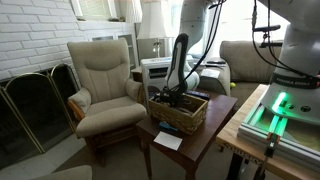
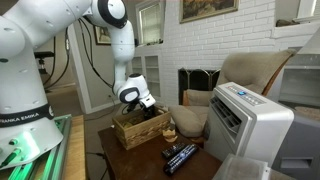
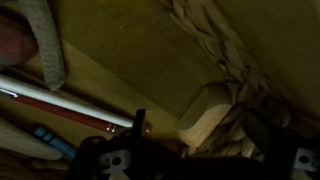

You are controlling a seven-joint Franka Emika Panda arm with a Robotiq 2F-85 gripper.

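A wicker basket (image 1: 190, 121) stands on the dark table, and my gripper (image 1: 174, 99) reaches down into it from above. In exterior view 2 the basket (image 2: 146, 132) hides part of the fingertips. From the wrist, my gripper appears open, its dark fingers (image 3: 88, 157) at the lower edge. A pale tan, rounded piece (image 3: 207, 113) lies between and just ahead of the fingers, against the braided basket wall (image 3: 222, 45). To the left are a white-and-red pen-like stick (image 3: 72, 105) and a blue item (image 3: 52, 140). No hold on anything is visible.
Beside the basket lie a dark remote-like object (image 2: 180, 158) and a small tan object (image 2: 168, 131). White paper (image 1: 168, 140) rests near the table's front edge. A beige armchair (image 1: 103, 82) and a white appliance (image 2: 240, 118) stand close by.
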